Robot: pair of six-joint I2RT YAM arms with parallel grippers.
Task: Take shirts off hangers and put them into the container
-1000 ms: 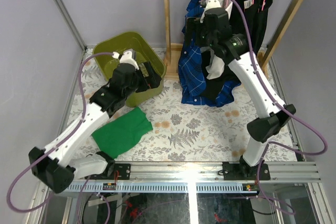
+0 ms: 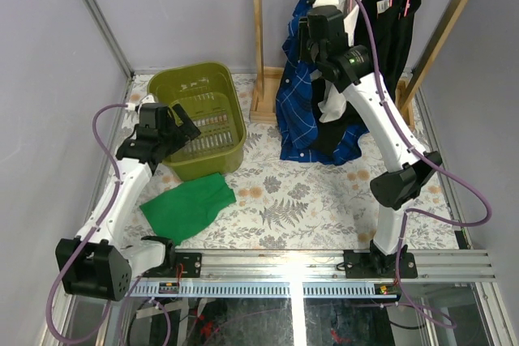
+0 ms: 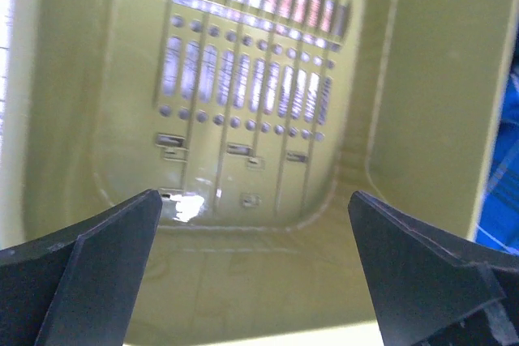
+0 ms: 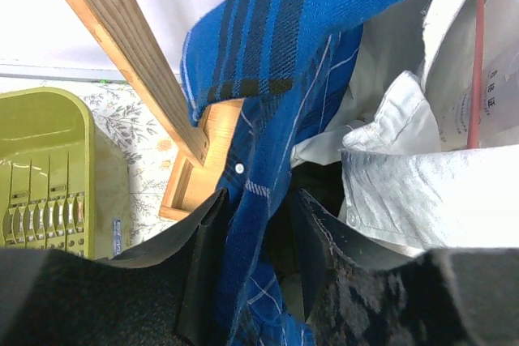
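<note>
The blue plaid shirt [image 2: 293,107] hangs on the wooden rack among white and black garments. My right gripper is up at it, with a strip of blue cloth [image 4: 277,135] between its partly open fingers; whether they grip it is unclear. A white garment [image 4: 413,192] hangs beside it. My left gripper stands open over the inside of the olive bin [image 2: 229,155], nothing between its fingers.
The wooden rack's post [image 2: 258,22] stands right of the bin. A green cloth [image 2: 186,208] lies in front of the bin. The middle front of the patterned floor is clear.
My left arm has swung left and back from the bin's right side to over its left part. My right gripper has shifted slightly to the back and right at the hanging shirt.
</note>
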